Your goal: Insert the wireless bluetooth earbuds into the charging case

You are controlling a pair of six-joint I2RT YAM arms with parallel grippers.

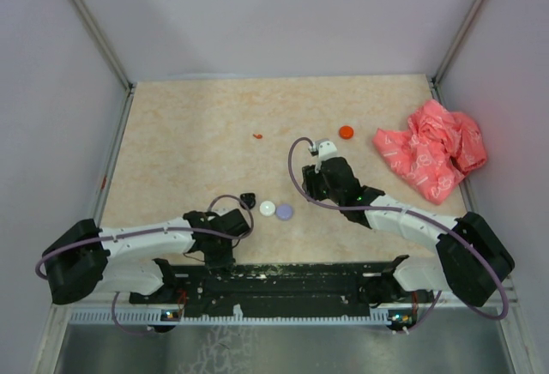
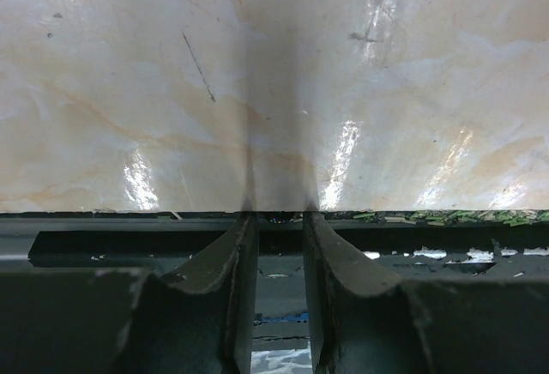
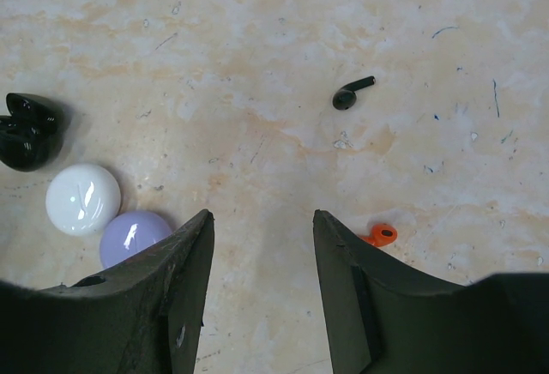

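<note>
My left gripper hangs low at the table's front edge, its fingers part open with a narrow gap and nothing seen between them. My right gripper is open above the table, right of the round pieces. A black case-like piece [image 1: 248, 199] sits beside a white disc [image 3: 83, 199] and a lilac disc [image 3: 135, 238]. A small dark earbud-like piece [image 3: 344, 99] and a red one [image 3: 383, 234] lie on the bare surface in the right wrist view.
A red disc [image 1: 346, 131] lies at the back right, near a crumpled pink cloth [image 1: 429, 147]. A small red piece [image 1: 257, 135] is at the back middle. Much of the table [image 1: 189, 125] is clear.
</note>
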